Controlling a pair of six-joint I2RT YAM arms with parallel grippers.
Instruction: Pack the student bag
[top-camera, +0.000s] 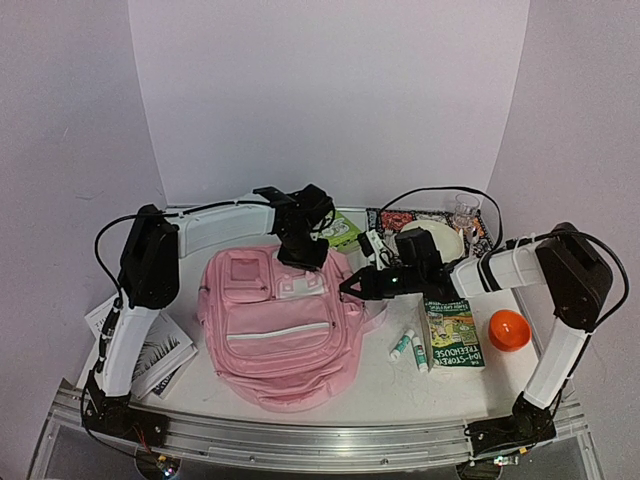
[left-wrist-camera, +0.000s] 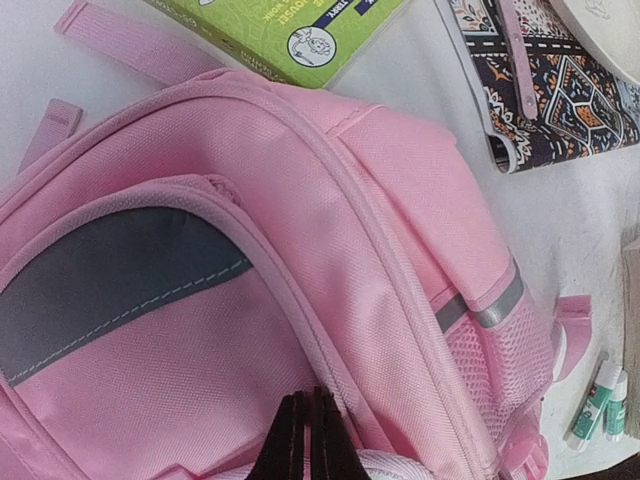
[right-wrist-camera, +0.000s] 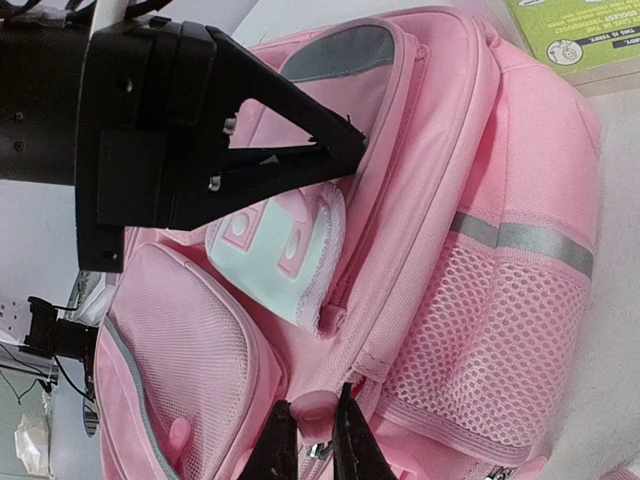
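Note:
A pink bag lies on the table with its front pockets facing up. At its upper part, my left gripper points down at the rim of a pocket with a white flap. In the left wrist view its dark fingers are together, beside the pink trim; whether any fabric is between them is hidden. My right gripper is at the bag's right side, near the mesh side pocket. A small pink piece of the bag shows between its nearly closed fingers.
A green book lies behind the bag. To the right are two glue sticks, a thick treehouse book, an orange bowl, a plate and a glass. Another book sits at the left.

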